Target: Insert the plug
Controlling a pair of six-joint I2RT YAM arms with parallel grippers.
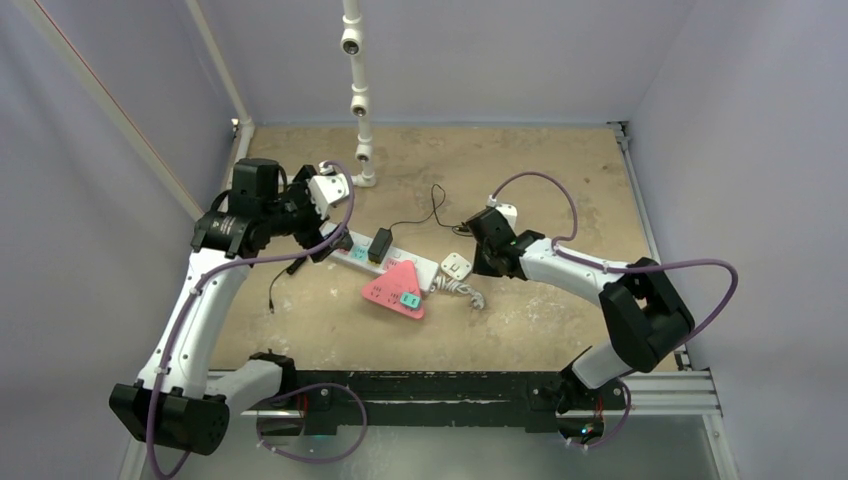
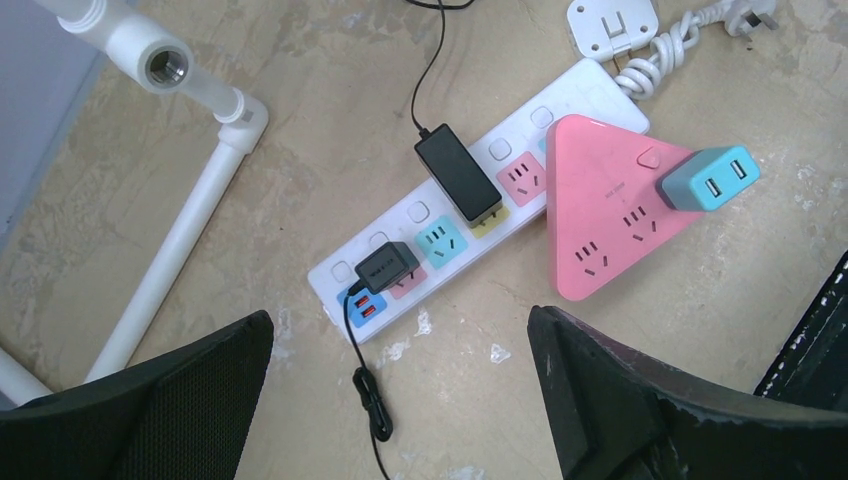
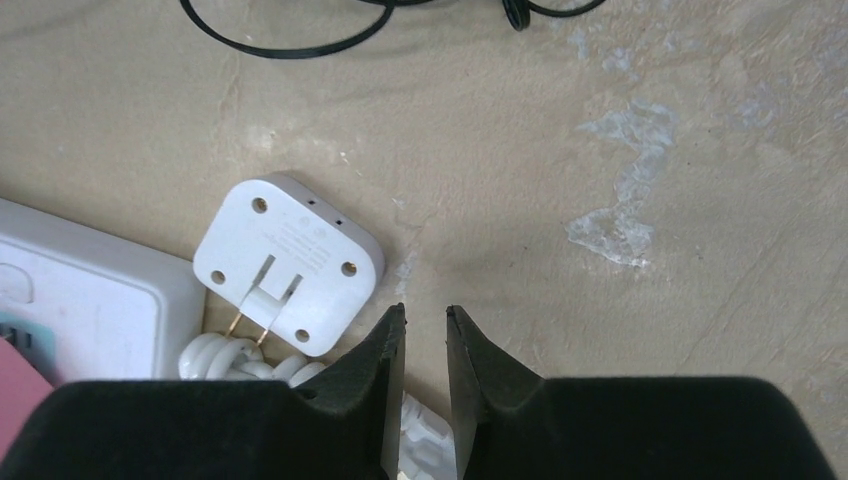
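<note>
A white square plug adapter (image 1: 456, 264) (image 3: 300, 240) lies beside the right end of the white power strip (image 2: 415, 265), left of my right gripper in its wrist view. That gripper is shut to a narrow gap; I see nothing clearly held, only the white cord's plug (image 2: 745, 15) behind the fingers. My left gripper is open above the strip's left part, with a black adapter (image 2: 385, 265) and a longer black adapter (image 2: 455, 170) on the strip below it.
A pink triangular socket (image 2: 600, 210) with a teal cube (image 2: 710, 180) sits in front of the strip. White pipes (image 2: 170, 250) stand at the back left. Bare table (image 1: 540, 330) lies to the front right and back right.
</note>
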